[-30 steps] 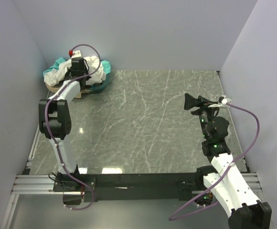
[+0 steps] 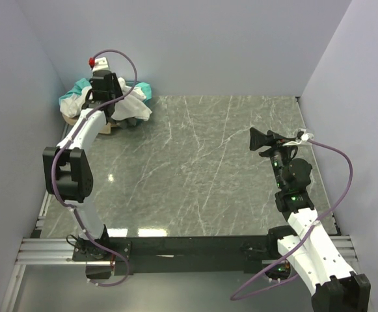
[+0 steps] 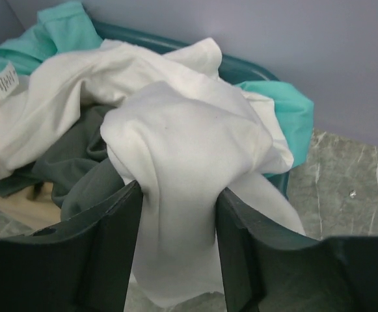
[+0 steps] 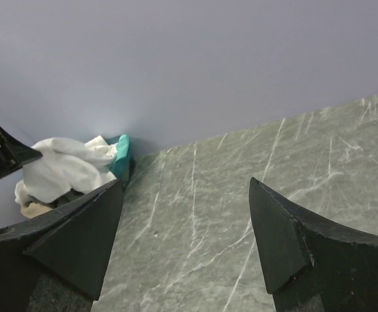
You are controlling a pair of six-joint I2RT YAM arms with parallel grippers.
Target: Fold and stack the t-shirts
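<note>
In the left wrist view a bunched white t-shirt rises from a dark teal bin and passes between my left gripper's fingers. Both fingers lie close against the cloth, a wide fold apart, and whether they clamp it is unclear. Its lower end hangs below the fingertips. Around it lie teal cloth, dark grey cloth and more white fabric with a tag. On the right, clear of the bin, my right gripper is open and empty.
The grey marble table is bare across its middle and right. Walls close in the back and both sides; the bin fills the back left corner. A purple cable loops above the left arm.
My left gripper rose from the bin. White cloth now drapes lower over the bin's front right. The right arm has barely moved.
</note>
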